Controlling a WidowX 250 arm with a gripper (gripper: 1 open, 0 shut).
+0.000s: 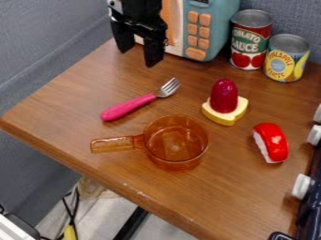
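Observation:
My black gripper [138,47] hangs at the top left above the table, its two fingers pointing down and apart, nothing seen between them. Below it on the wood table lies a pink-handled fork [130,106]. An amber translucent pot [175,143] with its handle to the left sits near the middle. To its upper right are a dark red oblong object [223,97] on a yellow piece [228,114] and, further right, a red and white item [269,141].
A teal toy microwave [189,28] stands at the back with two cans [251,39] beside it. A dark appliance [301,206] lines the right edge. The table's left part [63,112] is otherwise clear.

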